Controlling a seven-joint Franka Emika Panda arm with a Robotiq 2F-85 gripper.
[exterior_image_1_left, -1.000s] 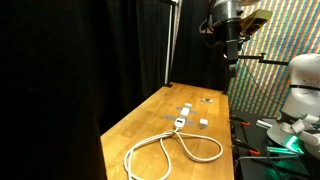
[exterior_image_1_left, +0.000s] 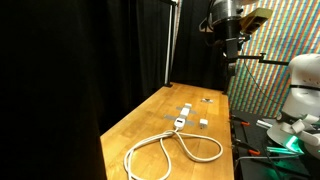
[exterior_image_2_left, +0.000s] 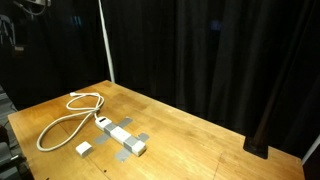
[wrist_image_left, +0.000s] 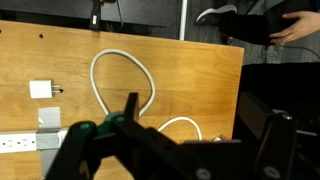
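Observation:
A white power strip (exterior_image_2_left: 122, 134) lies on the wooden table, with grey tape patches (exterior_image_2_left: 122, 155) around it. Its white cord (exterior_image_1_left: 140, 143) loops over the tabletop. A small white block-shaped adapter (wrist_image_left: 42, 89) rests apart from the strip, its prongs pointing right in the wrist view. The same adapter (exterior_image_1_left: 203, 122) shows beside the strip in exterior view 1. High above the table, my gripper is open with nothing between its dark fingers. Only part of the strip (wrist_image_left: 16, 141) enters the wrist view at lower left.
Bare wood (exterior_image_2_left: 210, 140) stretches across the table beyond the strip. A dark stand (exterior_image_2_left: 257, 145) is at the back edge. Black curtains line the back. A person's hand (wrist_image_left: 298, 27) shows off the table at the wrist view's upper right.

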